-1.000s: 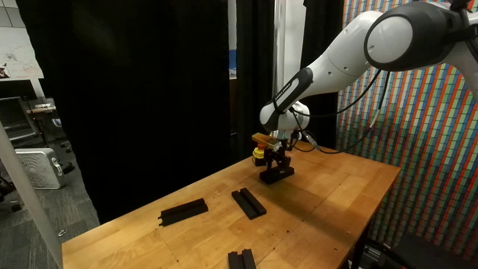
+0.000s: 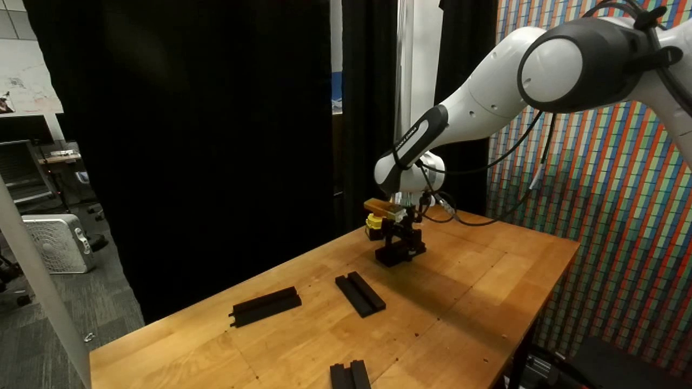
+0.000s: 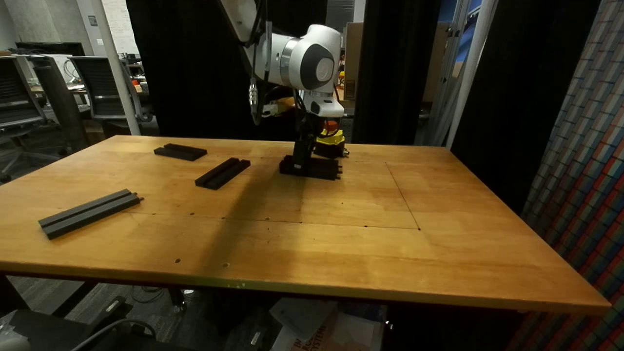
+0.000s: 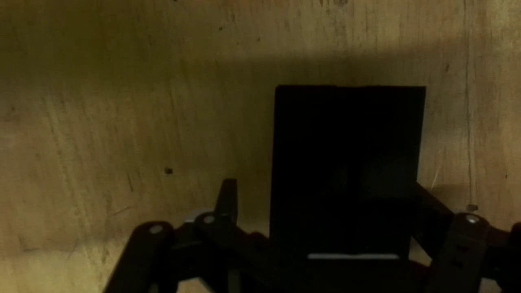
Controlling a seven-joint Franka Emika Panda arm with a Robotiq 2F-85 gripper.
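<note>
A black grooved block (image 3: pixel 321 169) lies on the wooden table near its far edge. My gripper is open and low over this block, its fingers pointing down. In the wrist view the dark block (image 4: pixel 317 146) lies between the two fingers; a gap of bare wood shows beside the left finger, while the right finger overlaps the block's right edge. Whether that finger touches it I cannot tell. Three similar black blocks lie apart: one at the left (image 2: pixel 266 306), one nearer the middle (image 2: pixel 360 294), and one by the front (image 3: pixel 90 213).
Just behind the gripper stands a yellow-and-black box with a red button (image 3: pixel 331 140). The right and front parts of the table (image 3: pixel 362 257) are otherwise clear. Dark curtains (image 2: pixel 194 129) hang beyond the far edge.
The arm has come down slightly, and the gripper sits lower around the black block. The blocks show no clear movement.
</note>
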